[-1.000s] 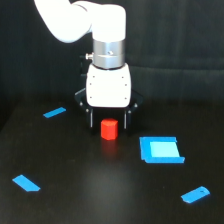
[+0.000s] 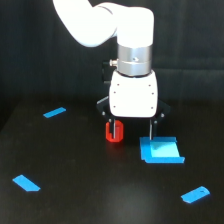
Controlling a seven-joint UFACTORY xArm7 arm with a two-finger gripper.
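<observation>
My gripper points down over the dark table, its two fingers spread wide. The gap between them looks empty, so it is open. A small red object stands at the left finger, which crosses in front of it in this view. Whether finger and object touch, I cannot tell. Just right of the right finger lies a blue square outline with a paler blue middle.
Blue strips lie on the dark table at the far left, near left and near right. The front middle of the table is clear.
My gripper has moved right, from around the red object toward the blue square. The red object appears slightly further right than before. The fingers remain spread.
</observation>
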